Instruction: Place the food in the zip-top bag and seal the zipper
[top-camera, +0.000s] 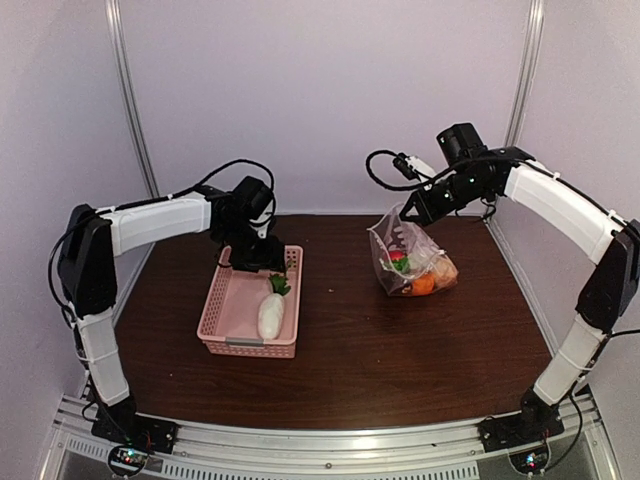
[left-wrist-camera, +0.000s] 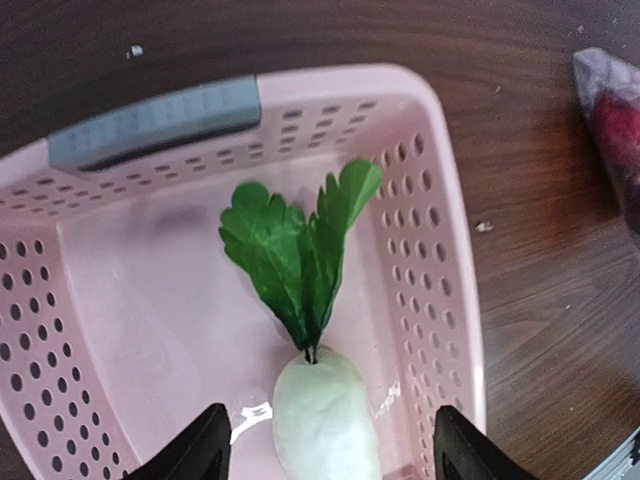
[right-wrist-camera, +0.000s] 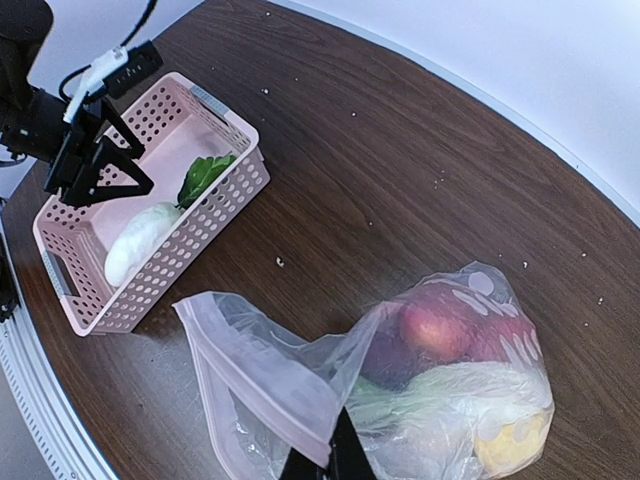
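Observation:
A white radish (top-camera: 270, 316) with green leaves (left-wrist-camera: 300, 245) lies in the pink basket (left-wrist-camera: 470, 330). My left gripper (top-camera: 262, 258) hangs over the basket's far end, open; in the left wrist view its fingers (left-wrist-camera: 205, 450) stand apart on either side of the radish's body, touching nothing that I can make out. The clear zip bag (top-camera: 405, 262) rests on the table at the right, holding several foods. My right gripper is shut on the bag's mouth edge (right-wrist-camera: 262, 380), and the mouth gapes beside it.
Inside the bag show an orange item (top-camera: 423, 284), a reddish fruit (right-wrist-camera: 435, 325) and a yellow piece (right-wrist-camera: 512, 445). Bare dark table (top-camera: 340, 330) separates basket and bag. The basket's walls stand around the radish.

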